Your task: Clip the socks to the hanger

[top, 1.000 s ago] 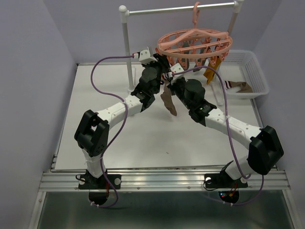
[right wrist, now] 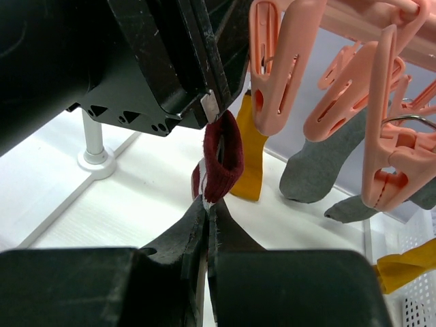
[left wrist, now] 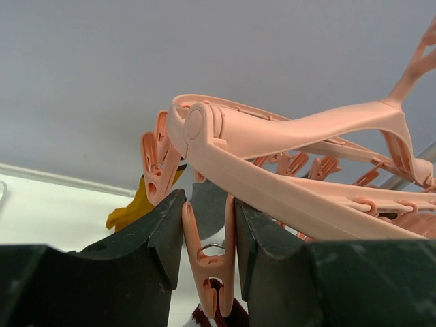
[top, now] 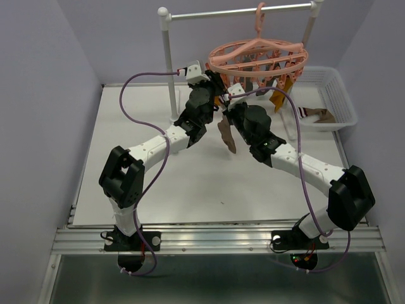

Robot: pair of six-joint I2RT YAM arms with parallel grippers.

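Observation:
The round pink hanger (top: pixel 258 56) hangs from a white rail. In the left wrist view my left gripper is shut on one pink clip (left wrist: pixel 204 269) at the hanger's edge. My right gripper is shut on a brown sock (top: pixel 226 134) with a maroon cuff (right wrist: pixel 223 157). The sock hangs down between the two arms, its cuff pointing up just beneath my left gripper. In the left wrist view, maroon cloth (left wrist: pixel 237 315) lies right at the clip's lower end. I cannot tell whether it is between the clip's jaws.
Grey socks (right wrist: pixel 320 160) and a yellow sock (right wrist: pixel 251 146) hang near other clips. A white basket (top: pixel 347 117) at the right holds another sock (top: pixel 321 116). Both arms are close together under the hanger's left edge. The table's front is clear.
The sock's lower end has swung slightly to the right, and its cuff has shifted a little with my right gripper. The left arm and the hanger have stayed in place.

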